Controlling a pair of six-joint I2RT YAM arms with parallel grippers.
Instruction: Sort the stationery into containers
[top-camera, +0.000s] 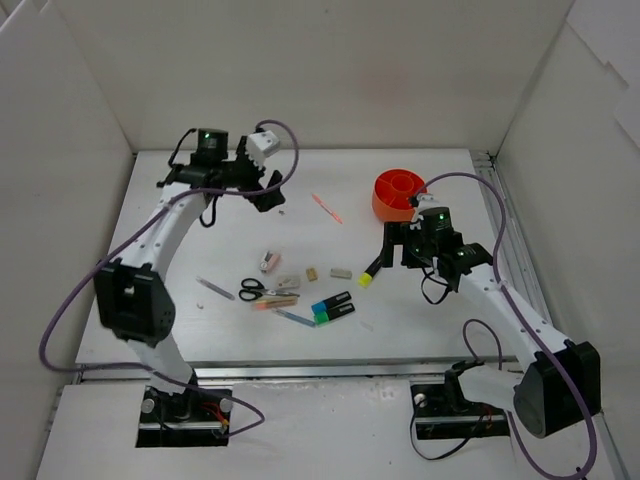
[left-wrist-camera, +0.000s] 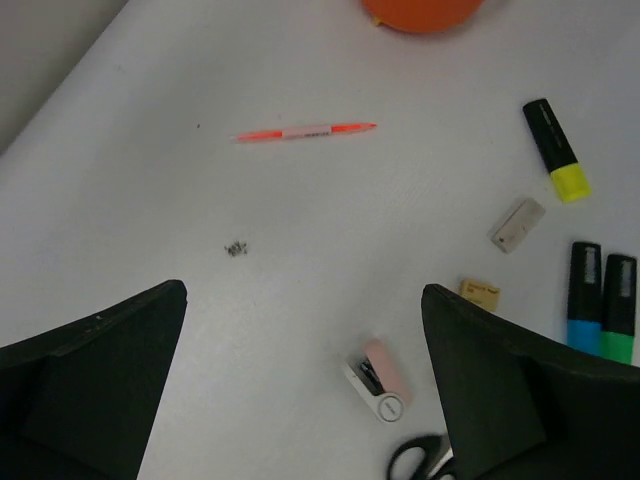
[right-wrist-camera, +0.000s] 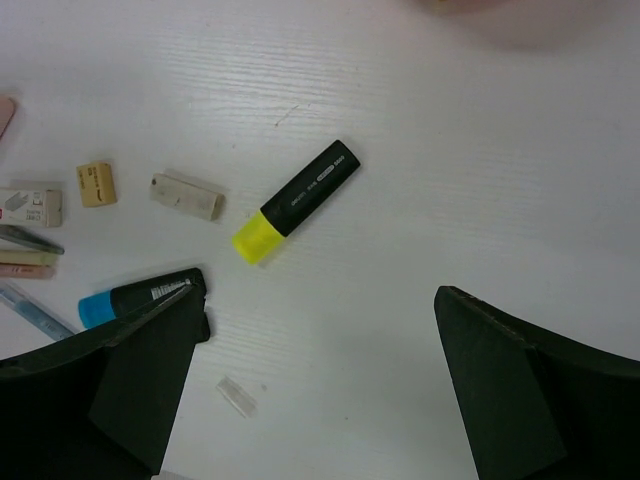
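My left gripper (top-camera: 272, 190) is open above the upper left of the table, left of the orange pen (top-camera: 327, 209), which lies flat. Open and empty, my right gripper (top-camera: 392, 245) hangs close by the yellow-capped black highlighter (right-wrist-camera: 297, 202); in the right wrist view that marker lies ahead between the fingers. Below and left rest a blue-capped highlighter (top-camera: 331, 301) and a green-capped highlighter (top-camera: 335, 314). The red-orange round holder (top-camera: 392, 207) with inner compartments stands at the back right. Black scissors (top-camera: 252, 290), a stapler (left-wrist-camera: 377, 382), and erasers (right-wrist-camera: 187, 196) (right-wrist-camera: 96, 184) lie mid-table.
Several pens, including a blue one (top-camera: 294, 318), and a grey one (top-camera: 215, 287) lie toward the front left. A small white box (right-wrist-camera: 30, 207) sits by the scissors. Bare table spreads at front right; walls close in the sides and back.
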